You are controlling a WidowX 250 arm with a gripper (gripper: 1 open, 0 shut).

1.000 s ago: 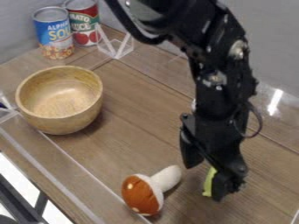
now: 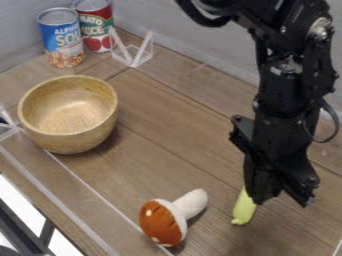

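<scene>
My black gripper [image 2: 274,180] hangs at the right, over a pale yellow-green elongated object [image 2: 245,209] on the wooden table, partly covering its upper end; whether the fingers touch it is unclear. The fingers look close together, with nothing visible held. An orange-and-white toy mushroom [image 2: 164,222] lies left of it near the front. A wooden bowl [image 2: 68,131] stands at the left.
An Alphabet Soup can [image 2: 63,40] and a tomato can [image 2: 96,22] stand at the back left by the wall, beside a clear plastic piece. The middle of the table [image 2: 174,120] is clear.
The arm has shifted right and the gripper appears raised, uncovering more table around the yellow-green object. The mushroom, bowl and cans stay in place.
</scene>
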